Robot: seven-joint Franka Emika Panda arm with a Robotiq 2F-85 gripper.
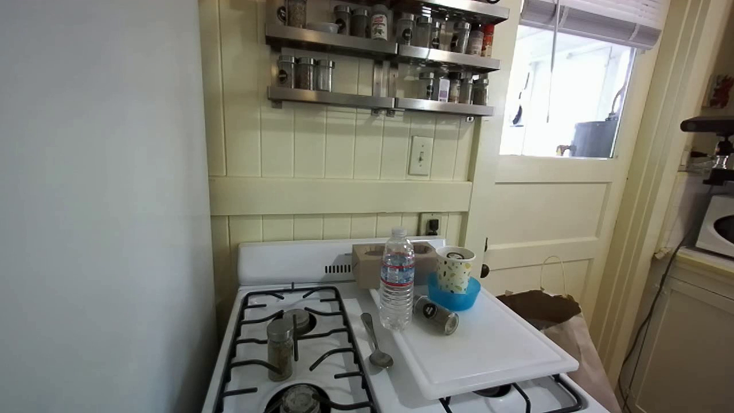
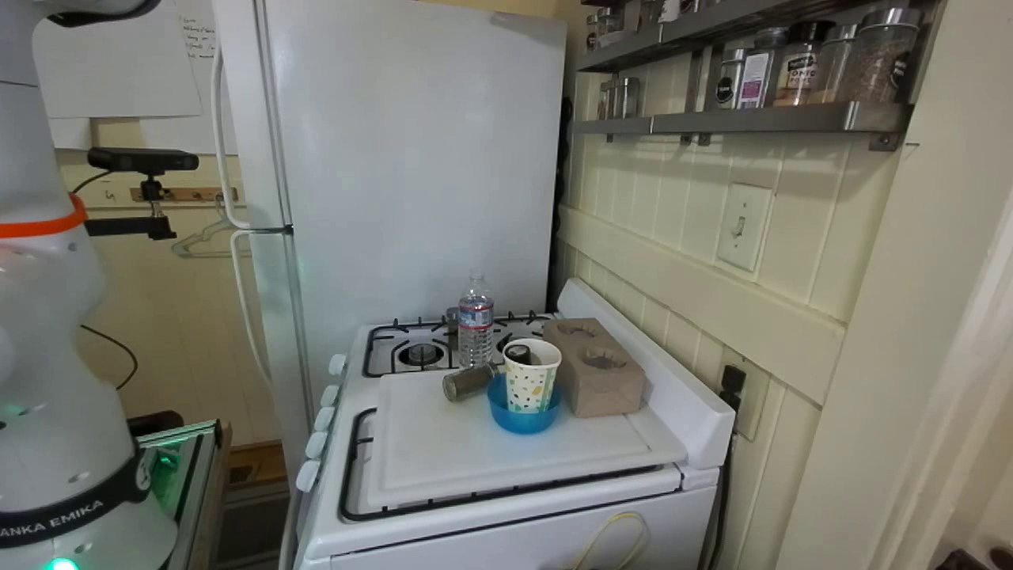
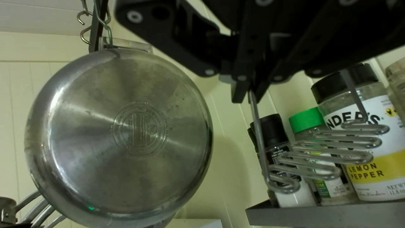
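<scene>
High up by the spice shelf, my gripper is shut on one thin upright wire of a metal masher (image 3: 315, 173). The masher's zigzag wire head hangs below and to the right of the fingers, in front of the jars in the wrist view. Its second upright wire rises on the right behind the dark gripper body, and any handle is hidden. Neither exterior view shows the gripper's fingers.
Left of the gripper hangs a steel pan (image 3: 121, 136). Spice jars, among them a lemon pepper jar (image 3: 372, 148), stand on a metal shelf (image 3: 330, 216). Below, the stove carries a water bottle (image 1: 397, 282), a cutting board (image 1: 488, 351) and a blue bowl (image 2: 524, 418).
</scene>
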